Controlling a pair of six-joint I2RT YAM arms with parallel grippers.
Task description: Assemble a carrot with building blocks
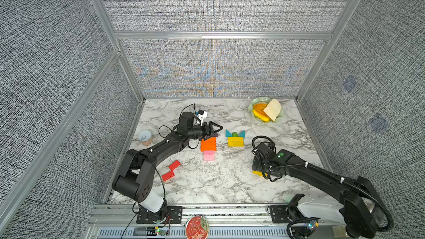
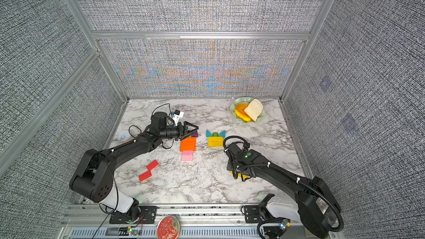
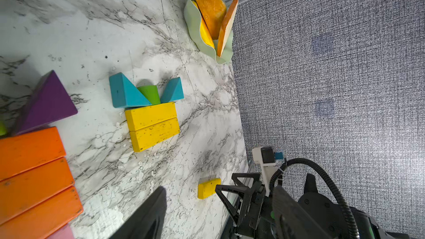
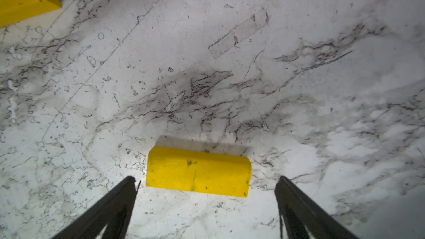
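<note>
Orange blocks (image 3: 27, 177) lie stacked beside a purple triangle (image 3: 46, 104), with pink blocks (image 1: 208, 155) in front. To their right, two yellow blocks (image 3: 150, 124) sit below cyan triangles (image 3: 124, 93) and a green piece (image 3: 149, 95). My left gripper (image 1: 217, 128) hovers over the orange-purple group; its fingertips are blurred in its wrist view and I cannot tell what, if anything, is between them. My right gripper is open, lowered above a loose yellow block (image 4: 198, 170) lying between its fingers, not gripped.
Two red blocks (image 1: 168, 175) lie front left. A small tub (image 1: 145, 137) is at the left, and a green dish of bread (image 1: 265, 109) at the back right. The front middle of the table is clear.
</note>
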